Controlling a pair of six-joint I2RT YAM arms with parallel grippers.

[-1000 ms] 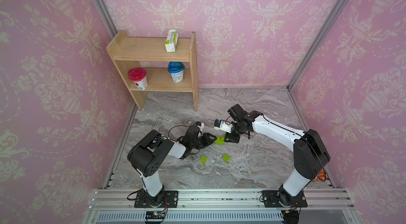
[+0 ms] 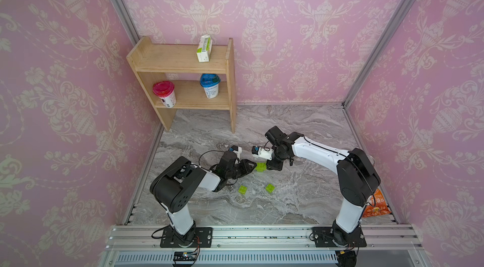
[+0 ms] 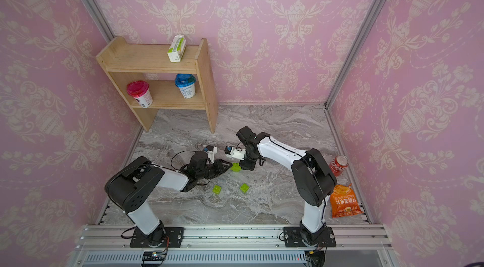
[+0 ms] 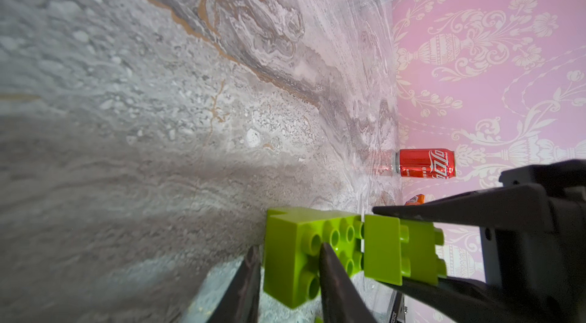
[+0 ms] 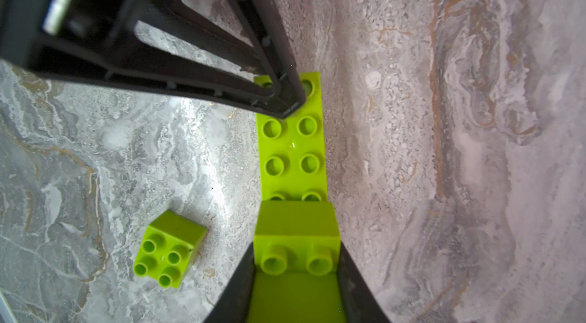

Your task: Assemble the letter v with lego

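Note:
In the left wrist view, my left gripper is shut on a long green lego piece (image 4: 296, 249) near the table. My right gripper is shut on another green brick (image 5: 296, 253); in its view the long piece (image 5: 290, 152) runs beyond that brick toward the left gripper's black fingers. In the left wrist view the right gripper's brick (image 4: 381, 243) is close beside the long piece's studded side; whether they touch is unclear. Loose green bricks (image 2: 242, 189) (image 5: 168, 249) lie on the table in front of both grippers.
A wooden shelf (image 2: 181, 65) with two tubs and a carton stands at the back left. A red can (image 3: 338, 165) and an orange bag (image 3: 344, 200) are at the right edge. The back right of the table is clear.
My right arm has shifted a little to the left, toward my left gripper. My left arm has moved very slightly left.

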